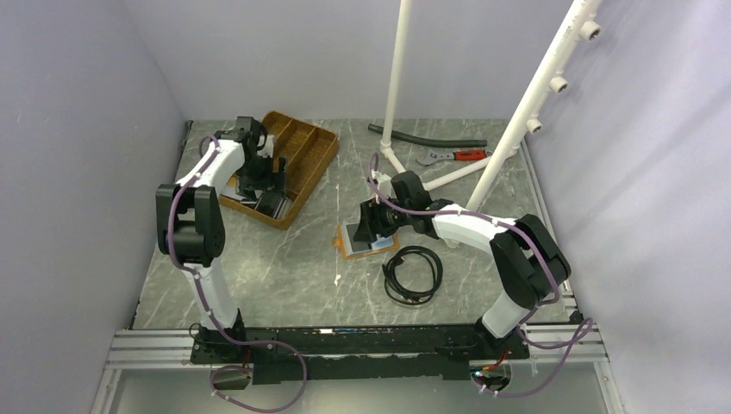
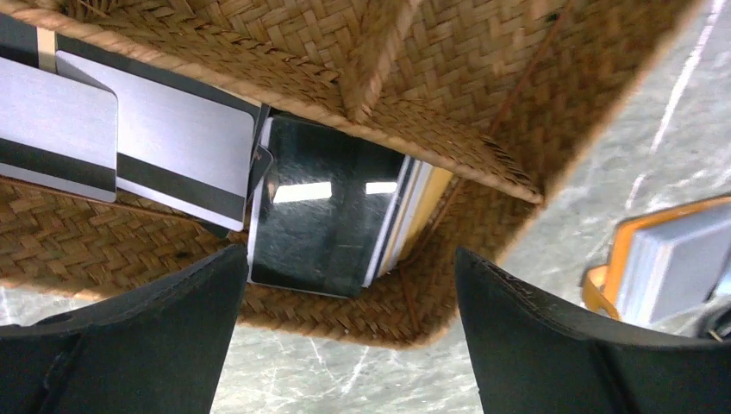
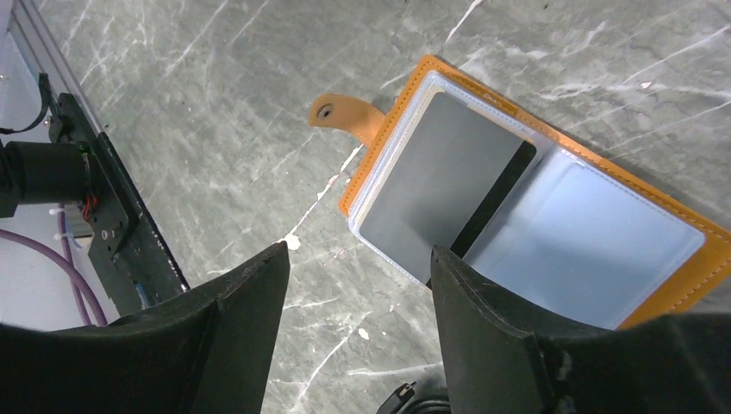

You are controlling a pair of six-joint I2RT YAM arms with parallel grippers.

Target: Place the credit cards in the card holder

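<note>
In the left wrist view a black card (image 2: 323, 203) lies slanted in the woven basket's near compartment, on top of several other cards. White cards with dark stripes (image 2: 185, 134) overlap to its left. My left gripper hangs open over the basket, nothing between its fingers. The orange-edged card holder (image 3: 362, 121) lies open and flat on the table. A grey card with a black stripe (image 3: 448, 168) shows in its left half; the right half has a pale, bluish panel (image 3: 590, 241). Just above the holder, my right gripper stands open and empty.
The basket (image 1: 321, 164) has other compartments at the back that look empty. A coiled black cable (image 1: 413, 276) lies in front of the holder. White pipes (image 1: 392, 86), a wrench (image 1: 457, 156) and a dark hose (image 1: 431, 141) are behind it.
</note>
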